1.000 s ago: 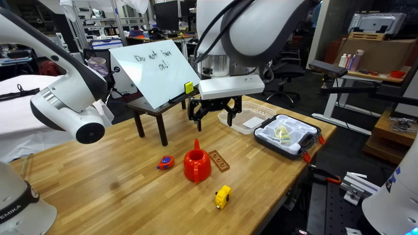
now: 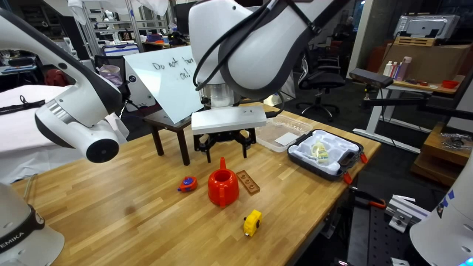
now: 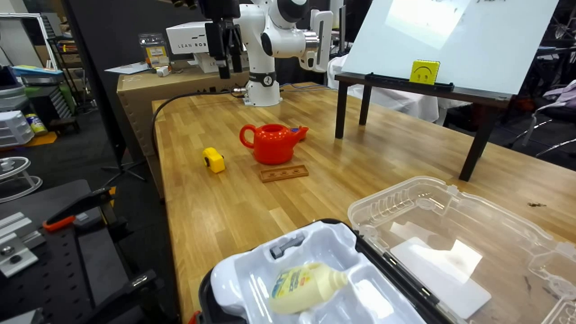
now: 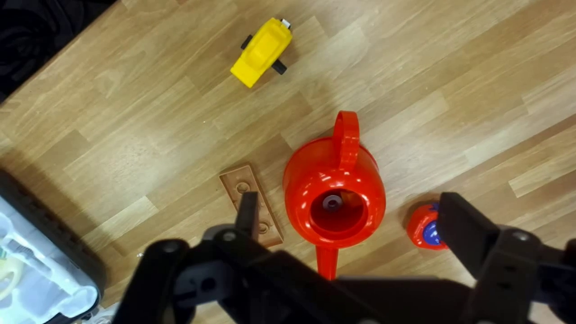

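Observation:
Upright on the wooden table stands a red teapot (image 2: 223,188), its open mouth showing in the wrist view with something small and grey inside. Above and behind its spout in exterior view 1 hangs my gripper (image 2: 227,158), open and empty. A brown block with studs (image 4: 251,204) lies flat beside the teapot. On the teapot's other side sits a red and blue tape measure (image 4: 425,227), partly covered by a finger (image 4: 467,229) in the wrist view. A yellow tape measure (image 3: 213,160) rests on the handle side, apart from the teapot.
An open black case (image 2: 326,153) with a white moulded tray holds a pale yellow bottle (image 3: 305,288). Its clear lid (image 3: 432,216) lies spread on the table. A whiteboard (image 2: 164,79) leans on a small dark stand (image 3: 426,89). The table's front left is bare.
In exterior view 1 my gripper has moved left and a little lower, closer to the teapot, and stays open. The objects on the table have not moved.

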